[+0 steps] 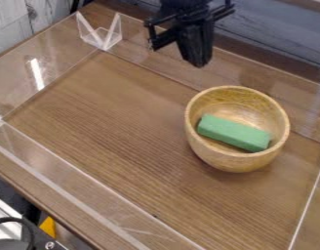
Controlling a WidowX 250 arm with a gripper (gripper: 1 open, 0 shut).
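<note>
My black gripper (189,43) hangs at the top centre of the camera view, above the back of the wooden table, over and behind a round wooden bowl (202,142). A green block (233,135) lies inside the bowl. Whether the gripper's fingers are open or shut is hard to make out in the dark shape.
A small clear plastic corner piece is at the back left. The wooden table (110,146) is clear across its middle and front left. A light wall runs along the back, and a black cable lies at the lower left corner.
</note>
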